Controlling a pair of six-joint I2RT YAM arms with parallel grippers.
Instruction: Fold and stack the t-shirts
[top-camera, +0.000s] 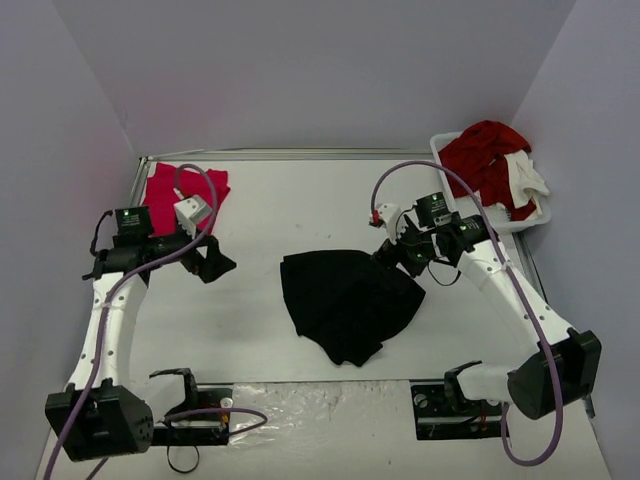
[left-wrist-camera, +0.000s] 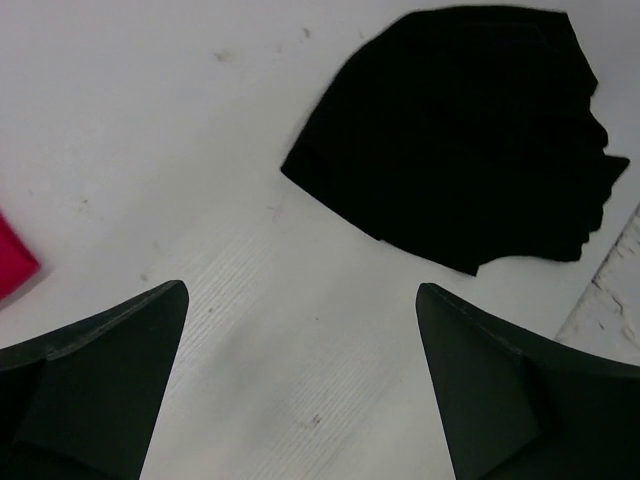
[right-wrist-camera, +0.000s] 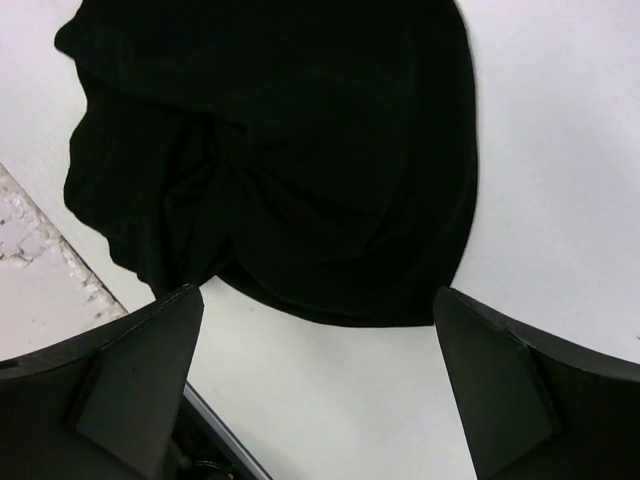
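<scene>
A black t-shirt (top-camera: 348, 300) lies crumpled and partly doubled over itself on the white table, right of centre and near the front. Its folds (right-wrist-camera: 240, 160) show in the right wrist view. My right gripper (top-camera: 386, 258) is over the shirt's upper right edge, open, with no cloth between its fingers. To the left of the shirt, above bare table, my left gripper (top-camera: 222, 272) hangs open and empty; the shirt (left-wrist-camera: 450, 140) is ahead of it in the left wrist view. A red folded shirt (top-camera: 210, 190) rests at the back left, partly hidden by the left arm.
A white basket (top-camera: 440, 146) with red cloth (top-camera: 478, 160) and white cloth (top-camera: 524, 182) stands at the back right. The table's back middle is clear. Grey walls close in the left, right and back.
</scene>
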